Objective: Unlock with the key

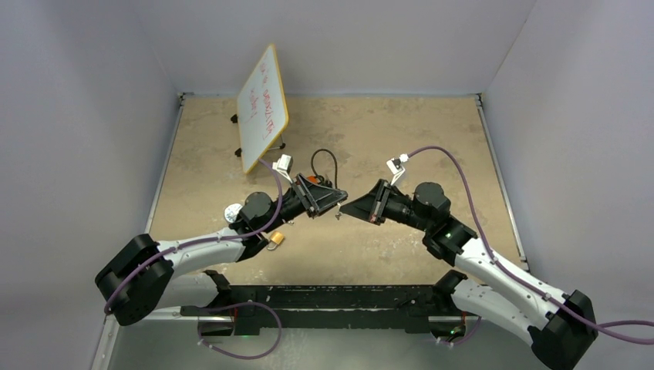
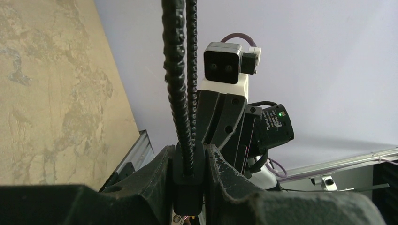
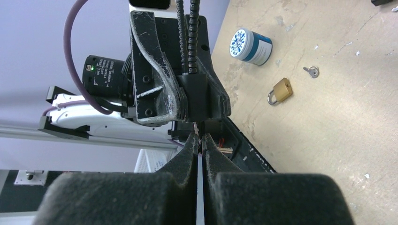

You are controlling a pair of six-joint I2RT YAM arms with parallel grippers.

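A black cable lock [image 2: 188, 194] sits between the fingers of my left gripper [image 1: 344, 196], which is shut on its body. Its twisted black cable [image 2: 176, 70] rises out of the body. Facing it, my right gripper [image 1: 343, 208] is shut, its fingertips just under the lock in the right wrist view. A thin metal key [image 3: 196, 127] shows between the lock's end and these fingertips, seemingly pinched by them. Small key parts [image 1: 338, 216] hang beneath the fingertips in the top view. How deep the key sits in the lock is hidden.
A brass padlock [image 3: 282, 89], a small key set [image 3: 312, 71] and a white-and-blue jar [image 3: 251, 47] lie on the table near the left arm. The whiteboard [image 1: 264, 108] stands at the back left. The right half of the table is clear.
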